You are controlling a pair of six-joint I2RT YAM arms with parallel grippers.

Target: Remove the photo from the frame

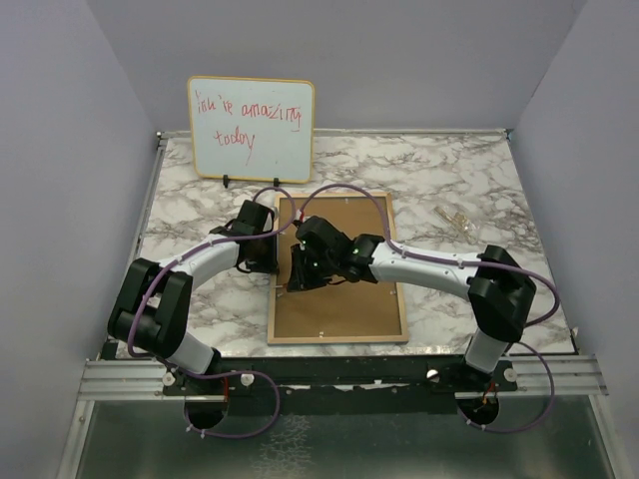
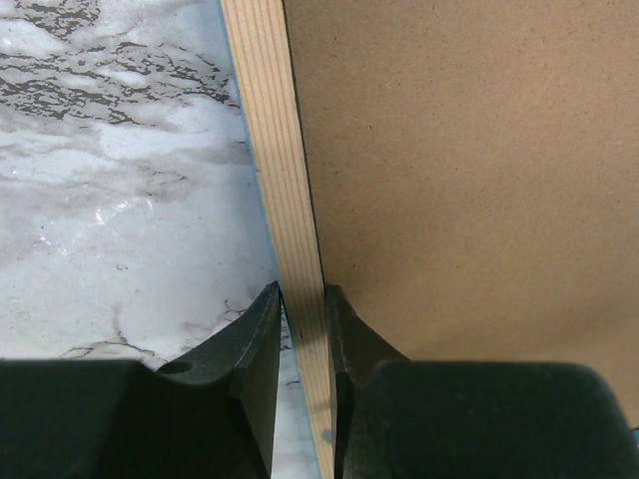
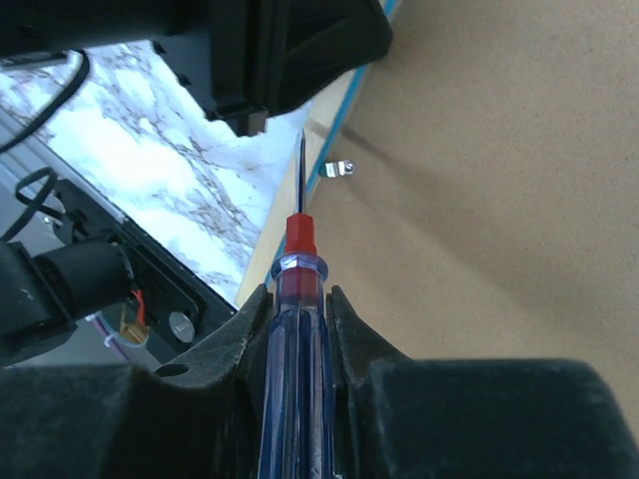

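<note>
The picture frame (image 1: pixel 337 338) lies face down on the marble table, its brown backing board (image 1: pixel 349 319) facing up. On the frame's left wooden side (image 2: pixel 270 130), my left gripper is shut, one finger on each side of the strip. My right gripper is shut on a screwdriver (image 3: pixel 298 349) with a clear handle and red collar. The driver's thin shaft points toward the frame's left edge, near a small metal tab (image 3: pixel 337 169) that sticks out over the board. In the right wrist view the tip lies close to the left gripper; contact with the tab cannot be made out.
A whiteboard (image 1: pixel 252 128) with red writing stands at the back left. A small clear item (image 1: pixel 457 220) lies on the right of the table. Both arms crowd the frame's left side; the marble at right is mostly free.
</note>
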